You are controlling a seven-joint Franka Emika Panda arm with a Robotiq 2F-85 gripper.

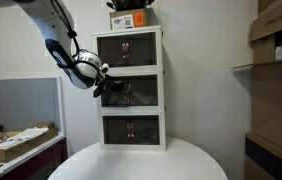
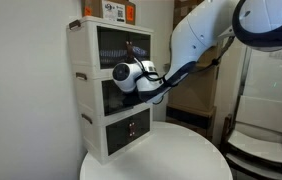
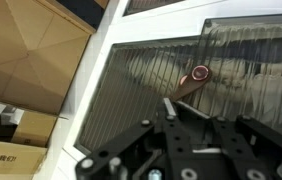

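A white cabinet (image 1: 131,111) with three stacked compartments stands on a round white table (image 2: 171,165). Dark ribbed glass doors (image 3: 141,85) front its middle compartment. My gripper is at these doors, shut on a brown strap-like handle (image 3: 193,82) with a red-ringed rivet; the handle's lower end disappears between the fingers. Beside it, the right-hand glass panel (image 3: 251,75) has its edge at the handle; whether it stands slightly ajar I cannot tell. From exterior view 2 the arm hides much of the middle compartment.
Cardboard boxes (image 1: 128,19) rest on top of the cabinet. Large cardboard sheets (image 1: 276,100) stand at the right, and an open box (image 1: 19,143) lies on a side table at the left. A folding chair (image 2: 261,130) is behind the table. The table's front is clear.
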